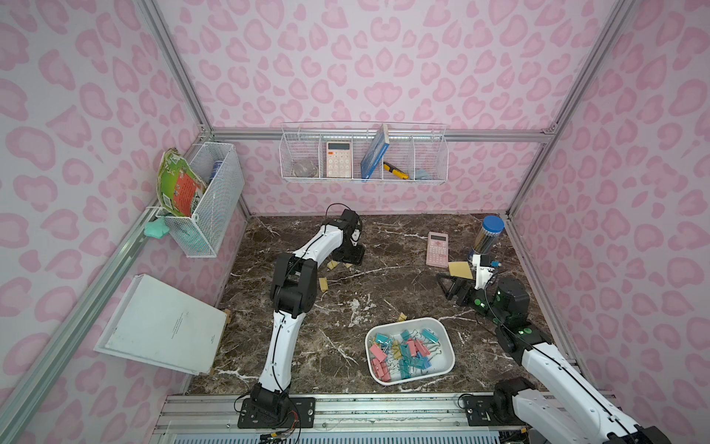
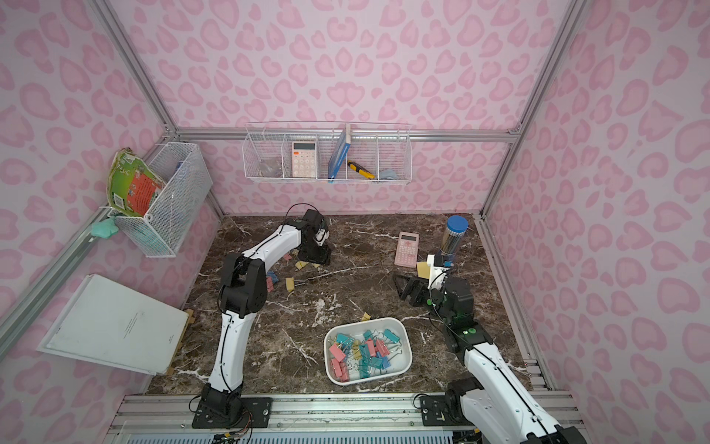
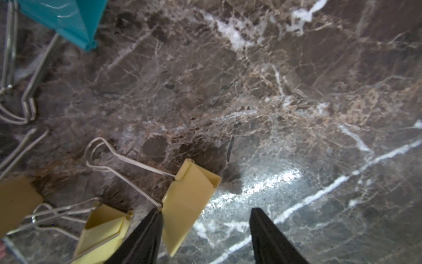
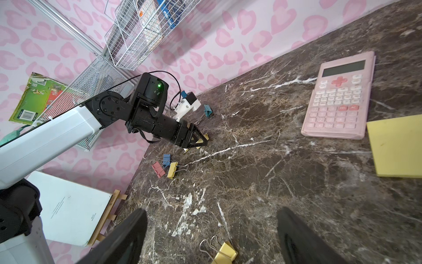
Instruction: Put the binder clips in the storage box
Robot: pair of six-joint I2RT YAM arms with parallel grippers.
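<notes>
My left gripper hangs low at the back left of the table, fingers apart, with a yellow binder clip (image 3: 189,198) just behind its left finger; whether they touch I cannot tell. Another yellow clip (image 3: 101,231) and a teal clip (image 3: 72,17) lie nearby, along with red (image 4: 158,169) and blue (image 4: 166,159) clips farther toward the front. A lone yellow clip (image 4: 224,254) lies near the white storage box (image 1: 409,376), which holds pink, teal and yellow clips. My right gripper stands open above the right side, holding nothing.
A pink calculator (image 1: 437,250), yellow sticky pad (image 4: 395,145) and blue-lidded container (image 1: 491,229) stand at the right. Wire baskets (image 1: 399,151) hang on the back and left walls, and a white board (image 1: 159,325) leans at left. The table's middle is mostly clear.
</notes>
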